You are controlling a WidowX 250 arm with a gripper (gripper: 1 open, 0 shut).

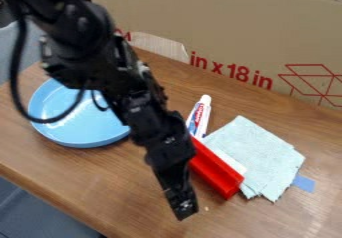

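My black gripper (182, 197) is low over the wooden table, open, beside the left of a red object (218, 172), which now lies at an angle against a pale blue-grey folded cloth (263, 156). A white toothpaste tube (199, 116) lies behind the red object, partly hidden. The blue plate (83, 132) sits at the left, partly behind my arm. Whether the fingertips touch the red object is hard to tell.
A large cardboard box (241, 37) stands along the back. A blue tape strip (303, 183) is on the table at the right. The table's front middle and right are clear; its left edge borders a grey area.
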